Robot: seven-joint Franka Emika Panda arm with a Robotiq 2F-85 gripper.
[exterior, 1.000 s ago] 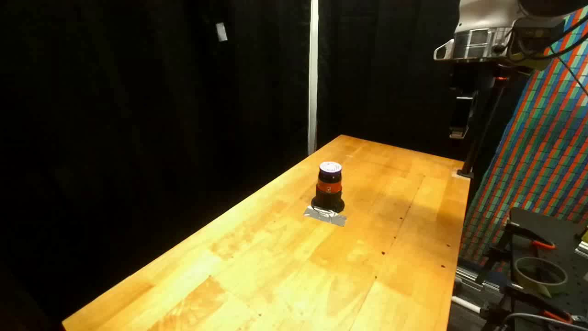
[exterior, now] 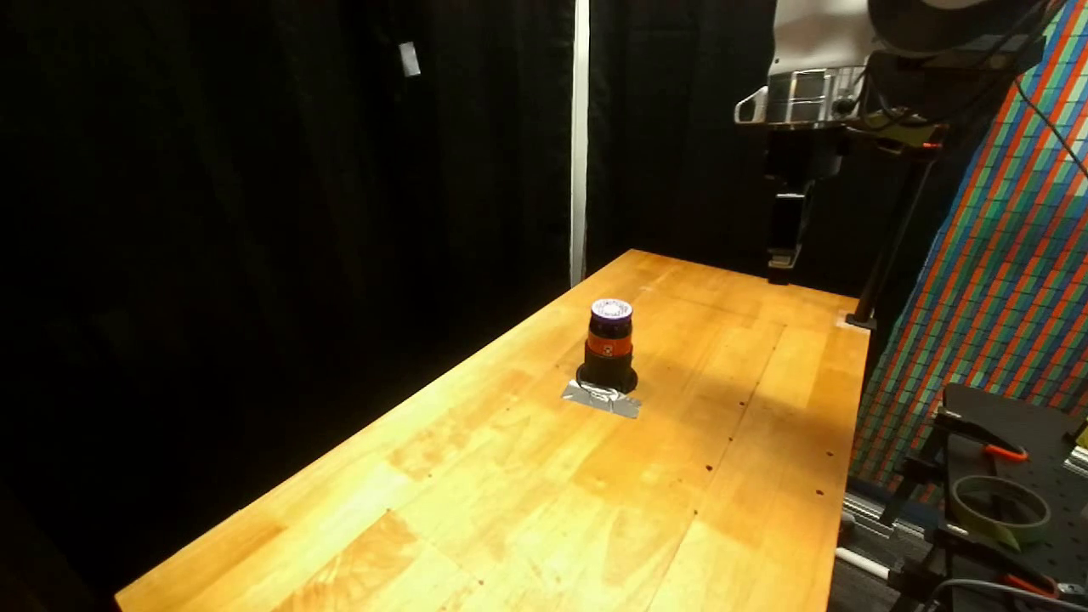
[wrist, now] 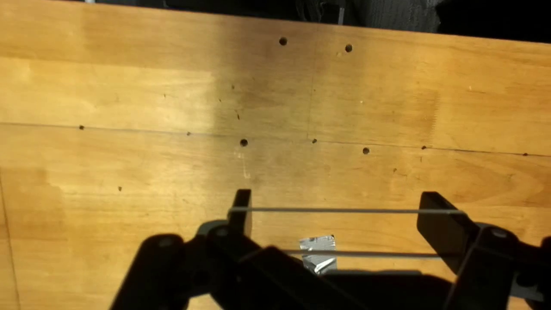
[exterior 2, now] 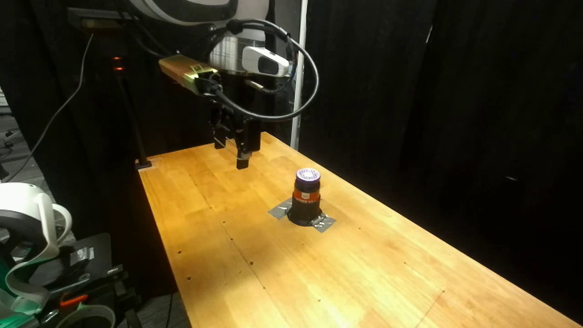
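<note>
A dark bottle (exterior 2: 307, 183) with an orange label and a pale, printed lid stands upright on the wooden table (exterior 2: 240, 218). Its lower part sits in a black round base (exterior 2: 299, 218) fixed down with silver tape (exterior 2: 279, 210). My gripper (exterior 2: 232, 153) hangs over the far part of the table, pointing down, apart from the bottle. In the wrist view the gripper is open, its fingers wide apart with nothing gripped. A piece of silver tape (wrist: 319, 248) shows below and between the fingertips; the bottle cannot be made out there.
Most of the table top is bare. A thin black post (exterior: 898, 229) stands at the far right corner in exterior view 1. Beside the table is a dark cart (exterior: 1005, 439) with clamps and a tape roll (exterior: 1000, 507). Black curtains (exterior: 286, 204) hang behind.
In exterior view 1 the arm and gripper have moved left, away from the post, and sit slightly lower in the view. The bottle and its base have not moved.
</note>
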